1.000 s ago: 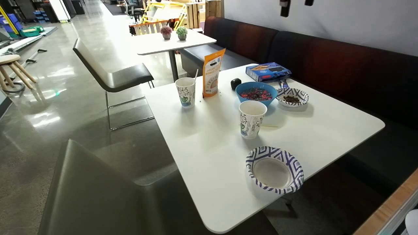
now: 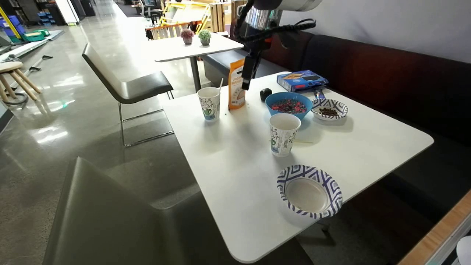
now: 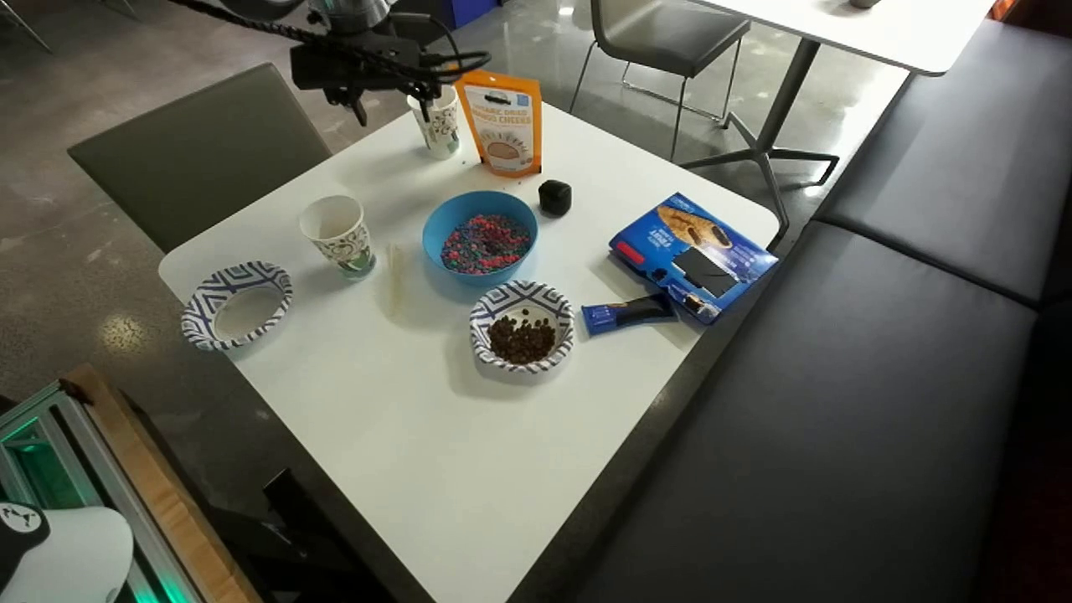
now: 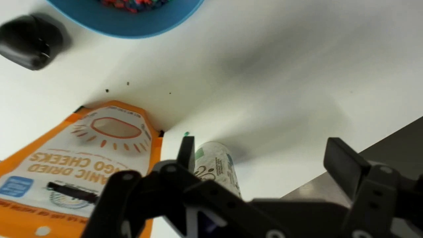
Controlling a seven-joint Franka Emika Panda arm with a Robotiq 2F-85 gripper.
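My gripper [image 3: 392, 115] hangs open over the far-left edge of the table, nothing between its fingers. In the wrist view the fingers [image 4: 343, 166] stand wide apart. Near the left one, lower down, is a patterned paper cup [image 4: 217, 164], partly hidden by the gripper; a thin stick rises from this cup [image 2: 209, 105] in exterior view 1. Beside it stands an orange mango pouch [image 3: 505, 129], upright. A second paper cup [image 3: 339, 233] stands nearer the patterned bowl [image 3: 205, 301], which looks empty. The blue bowl [image 3: 435, 233] holds red and dark bits.
Another patterned bowl [image 3: 523, 367] holds brown pieces. A black lump [image 3: 554, 198], a blue box [image 3: 698, 251], a blue wrapper [image 3: 628, 313] and a pale stick [image 3: 394, 281] also lie on the table. The table's near part in exterior view 2 is clear.
In exterior view 1 my gripper has come down and left from the top right to beside the mango pouch, partly covering it. The table items look unmoved.
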